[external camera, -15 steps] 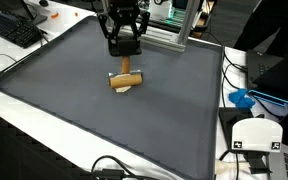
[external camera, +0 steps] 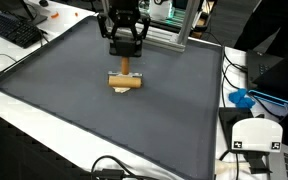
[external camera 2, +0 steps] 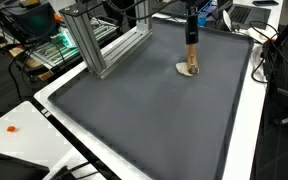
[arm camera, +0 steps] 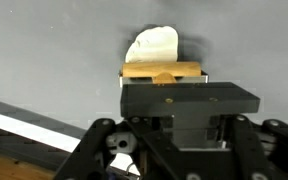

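My gripper (external camera: pixel 126 42) is shut on the dark upper end of a wooden roller tool. From that black grip (arm camera: pixel 189 100) a wooden neck runs down to a crosswise wooden roller (external camera: pixel 125 81) with metal at its ends. A flat, pale, dough-like piece (arm camera: pixel 152 45) lies on the grey surface, partly hidden by the roller in exterior view 1. In the wrist view the roller (arm camera: pixel 162 69) overlaps the near edge of the pale piece. In exterior view 2 the wooden tool (external camera 2: pixel 192 55) stands upright over it. Whether roller and piece touch is unclear.
The grey board (external camera: pixel 164 120) is mostly clear around the tool. A silver metal frame (external camera 2: pixel 112 45) stands at its edge. Off the board lie a blue object (external camera: pixel 242 99), a white device (external camera: pixel 256 134), a keyboard (external camera: pixel 12 28) and black cables.
The gripper and tool have shifted very slightly to the right and nearer in exterior view 1. The roller now looks more level. The grip is kept.
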